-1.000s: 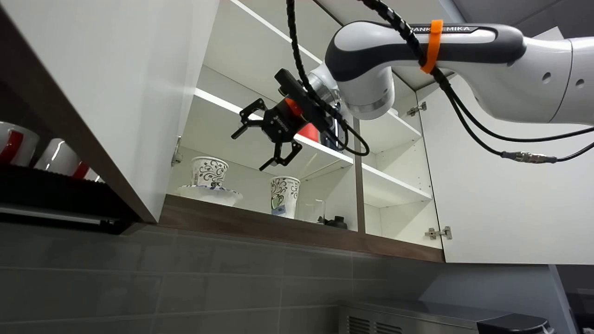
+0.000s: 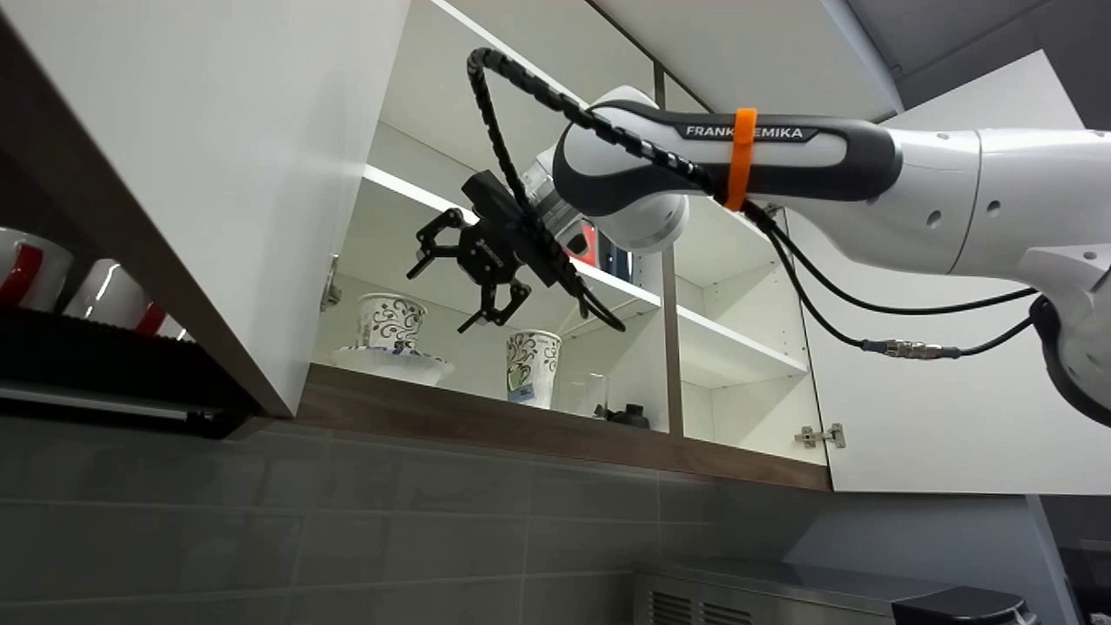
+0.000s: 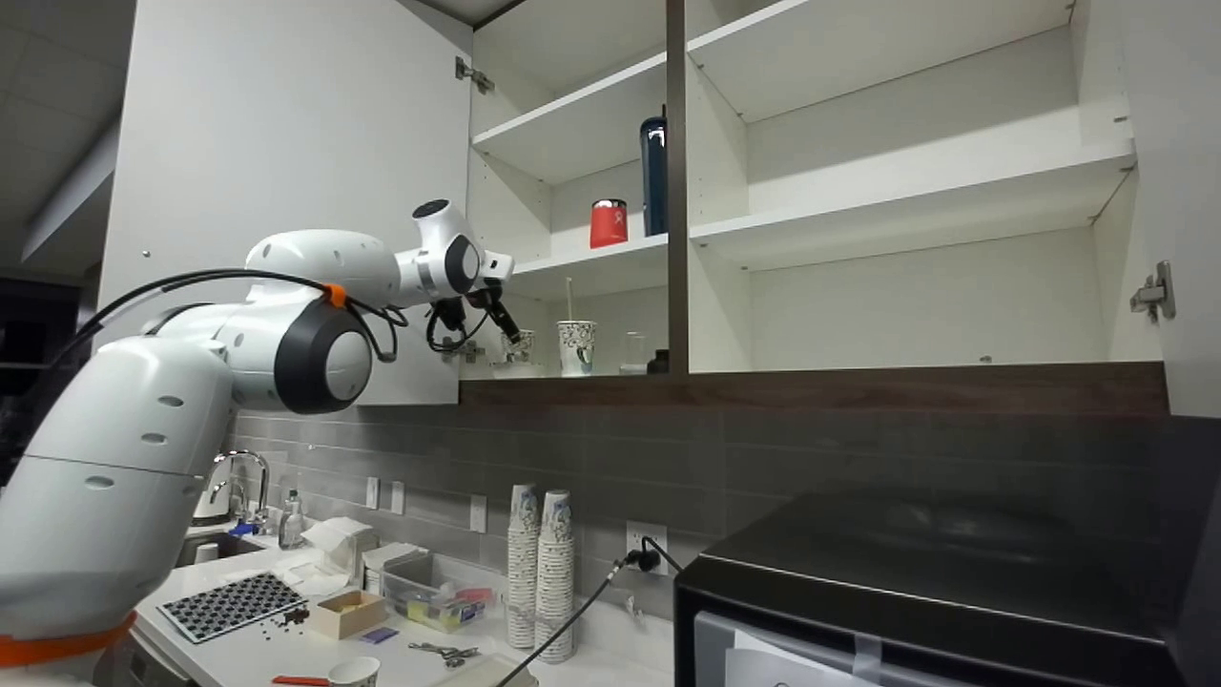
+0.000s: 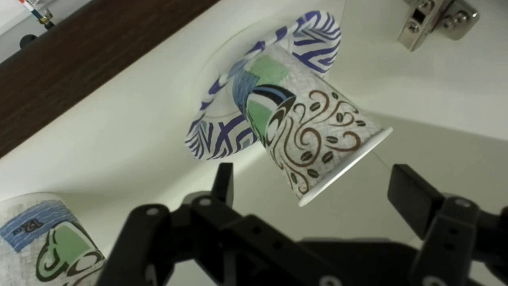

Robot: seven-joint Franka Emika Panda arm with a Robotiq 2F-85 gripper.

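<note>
In the wrist view a patterned paper cup (image 4: 314, 124) stands in a white bowl with a blue-purple rim (image 4: 224, 138) on the cabinet's bottom shelf. My gripper is open, its fingers to either side of the cup's rim in that view and nothing held. From the first exterior view, the gripper (image 2: 435, 300) hangs in front of the shelf, above and to the right of the cup (image 2: 391, 321) in its bowl (image 2: 401, 365). A second patterned cup (image 2: 532, 368) stands to the right; the second exterior view shows a stick rising from this cup (image 3: 577, 348).
A clear glass (image 2: 583, 395) and a small black object (image 2: 629, 417) sit right of the second cup. The shelf above bears a red tumbler (image 3: 609, 223) and a dark bottle (image 3: 653, 174). An open door (image 2: 219, 156) bounds the left side, its hinge (image 4: 435, 21) near the bowl.
My gripper has moved left and down, nearer the cup in the bowl, and remains open. The cups and bowl have stayed put.
</note>
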